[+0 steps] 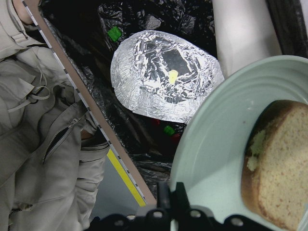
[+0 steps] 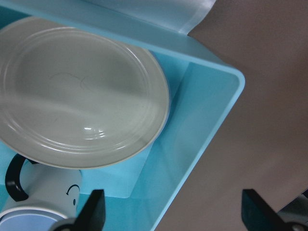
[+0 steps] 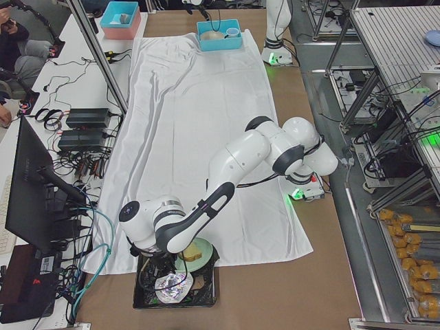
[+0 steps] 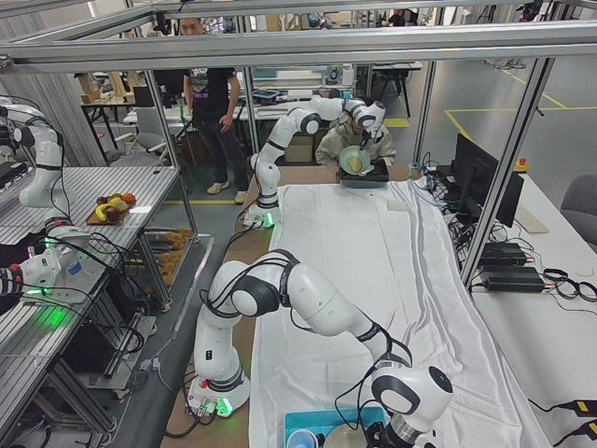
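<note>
My left gripper is shut on the rim of a pale green bowl (image 1: 207,159) holding a bread slice (image 1: 274,163), over a black-lined bin (image 3: 141,295). In the bin lie a foil piece (image 1: 163,74) and a white object (image 1: 240,24). My right gripper hangs open over a blue container (image 2: 192,106), in which a beige plate (image 2: 82,91) and a white mug (image 2: 48,192) with a black handle lie.
The white cloth (image 3: 192,103) is clear between bin and container. A monitor (image 3: 31,185) and cables stand along the left. A person sits just beyond the bin in the right camera view.
</note>
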